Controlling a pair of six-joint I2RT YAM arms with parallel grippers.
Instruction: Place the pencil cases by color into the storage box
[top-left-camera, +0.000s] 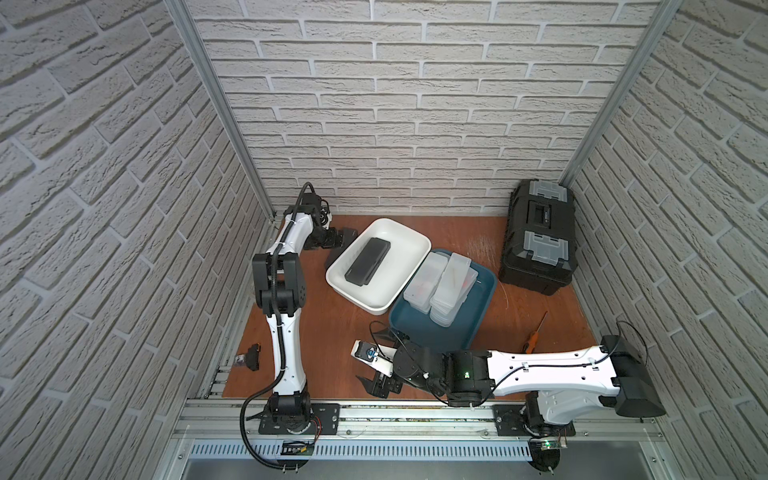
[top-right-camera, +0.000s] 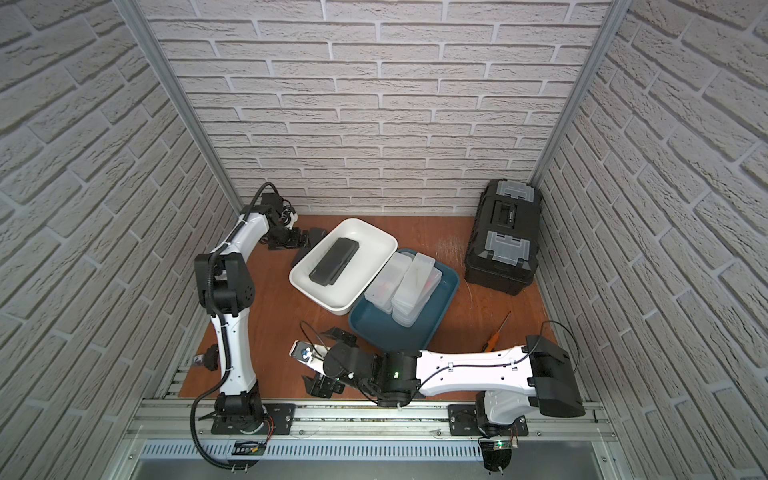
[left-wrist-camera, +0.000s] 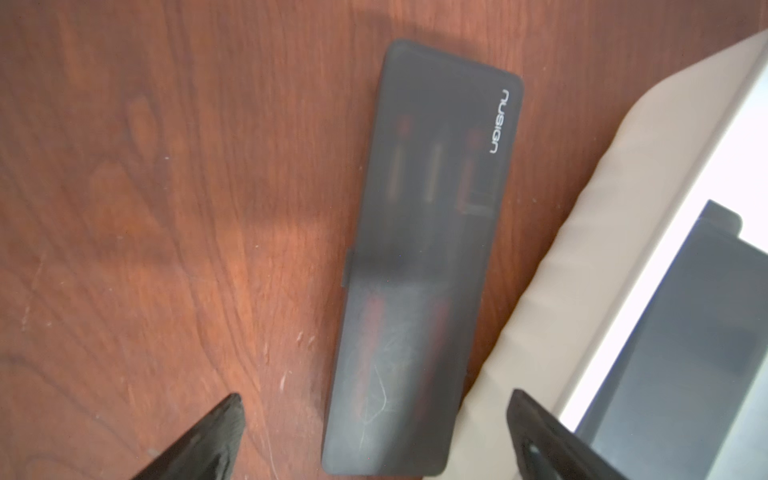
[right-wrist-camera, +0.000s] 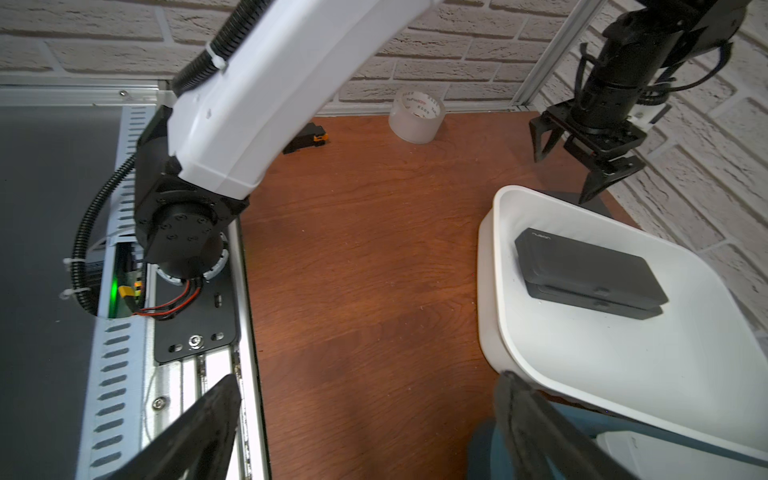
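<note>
A black pencil case (left-wrist-camera: 416, 256) lies on the table beside the outer wall of the white box (left-wrist-camera: 608, 264). My left gripper hangs over it, fingers open on either side. Inside the white box is more black pencil case material (top-left-camera: 368, 260), seemingly stacked. The blue box (top-left-camera: 432, 332) holds several translucent white cases (top-left-camera: 452, 280). My right gripper is open with nothing between its fingers, low at the front near the blue box.
A black toolbox (top-left-camera: 537, 236) stands at the back right, an orange screwdriver (top-left-camera: 529, 340) in front of it. A tape roll (right-wrist-camera: 416, 120) lies at the left. A small black object lies on the table at the front left.
</note>
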